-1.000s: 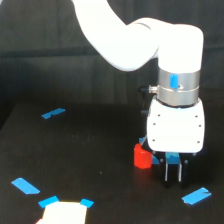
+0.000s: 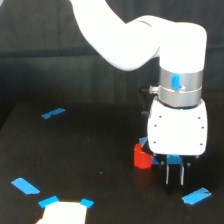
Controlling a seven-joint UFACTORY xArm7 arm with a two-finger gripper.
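Observation:
My gripper [image 2: 175, 180] points down at the right side of the dark table. Its two thin fingers stand apart, and nothing shows between their tips. Just left of the fingers and a little behind them, a red block [image 2: 142, 157] sits partly hidden by the white hand. Something blue [image 2: 173, 159] shows under the hand, behind the fingers. Whether it is a block or tape I cannot tell.
Blue tape strips lie at the far left [image 2: 53, 113], near left [image 2: 25, 186] and near right [image 2: 196, 196]. A pale object [image 2: 64, 213] is cut off by the bottom edge, with blue tape beside it. The table's middle left is clear.
The hand has shifted very slightly to the front and to the right. Its fingers look a bit farther apart now. The red block appears to stay where it was.

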